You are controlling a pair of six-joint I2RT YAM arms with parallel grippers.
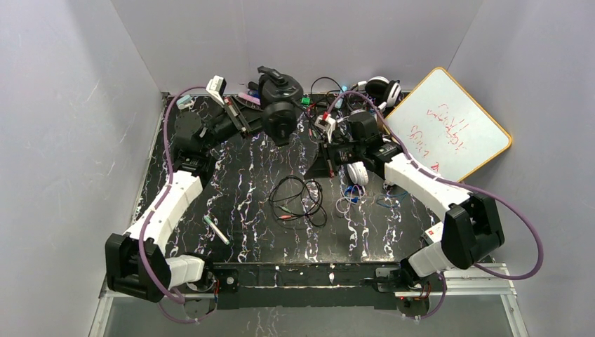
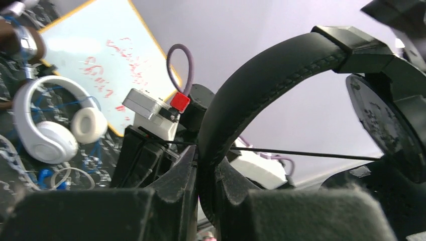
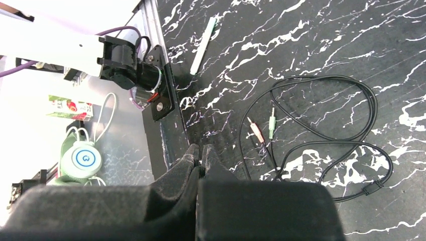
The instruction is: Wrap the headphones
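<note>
Black over-ear headphones [image 1: 281, 105] hang raised at the back middle of the workspace. My left gripper is shut on their padded headband [image 2: 266, 70], and the ear cup on the far side shows at the right. A thin black cable [image 2: 306, 153] stretches between the headphones and my right arm. On the table, a black cable [image 3: 374, 103] lies in loose loops with red and green plugs. My right gripper is shut above the table beside these loops; what lies between its fingers does not show.
White headphones [image 2: 45, 135] lie at the right, near a tilted whiteboard [image 1: 449, 126]. Several other headsets and cables crowd the back right. A pale green pen [image 1: 216, 229] rests front left. The table's front middle is clear.
</note>
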